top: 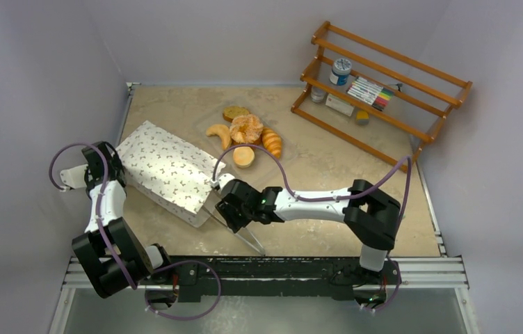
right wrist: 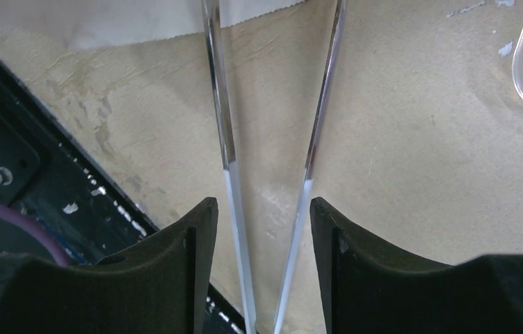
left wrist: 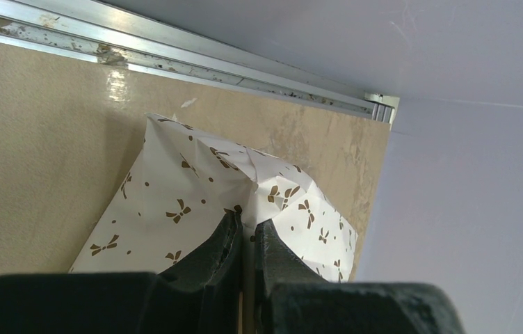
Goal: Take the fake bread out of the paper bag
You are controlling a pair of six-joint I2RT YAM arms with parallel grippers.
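Observation:
In the top view the white patterned paper bag (top: 168,163) lies on its side at the left, its mouth toward the right. My left gripper is shut on the bag's gathered paper end. Near the mouth is my right gripper, its fingers apart. Metal tongs (right wrist: 229,139) run between its fingers, with narrow gaps showing beside both bars. The tongs' far ends go toward the bag mouth; in the top view their joined end (top: 262,252) points to the front edge. Whatever is inside the bag is hidden.
A clear tray (top: 292,146) at the back middle carries several fake breads, among them a croissant (top: 272,142) and a ring bread (top: 246,129). A wooden rack (top: 384,104) with jars and boxes stands at the back right. The right side of the table is otherwise clear.

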